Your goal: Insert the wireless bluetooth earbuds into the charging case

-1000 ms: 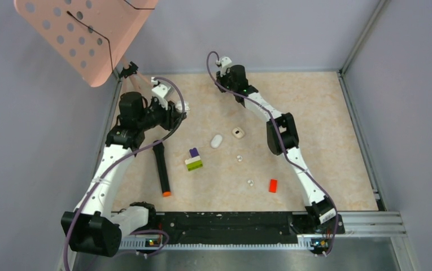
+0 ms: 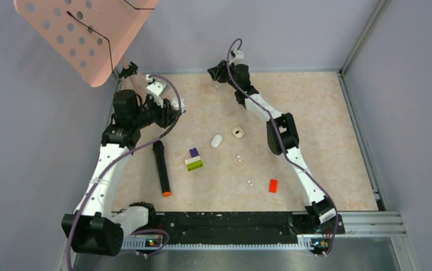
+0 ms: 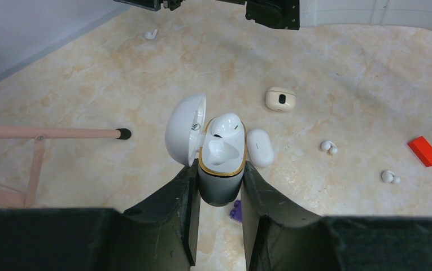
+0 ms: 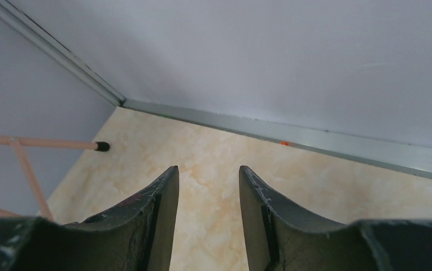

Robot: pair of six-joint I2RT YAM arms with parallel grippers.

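Note:
My left gripper holds a white charging case (image 3: 222, 147), lid hinged up, with one earbud and an empty cavity showing. In the top view it is held at the left of the table. My right gripper stands open at the back, fingers empty, pointing across the table. A single white earbud (image 3: 150, 34) lies below it near the back wall. Two small white earbuds (image 3: 328, 147) (image 3: 390, 177) lie on the table. A closed white case (image 3: 260, 148) and a cream case (image 3: 280, 98) lie near the middle.
A red block (image 2: 273, 186), stacked purple, cream and green bricks (image 2: 193, 164) and a black microphone-shaped object (image 2: 161, 169) lie on the table (image 2: 326, 141). A pink stand (image 2: 83, 39) occupies the back left. The right side is fairly clear.
The right gripper has turned and shifted slightly left and up in the top view, uncovering the earbud beneath. The left gripper has drifted slightly left with the case.

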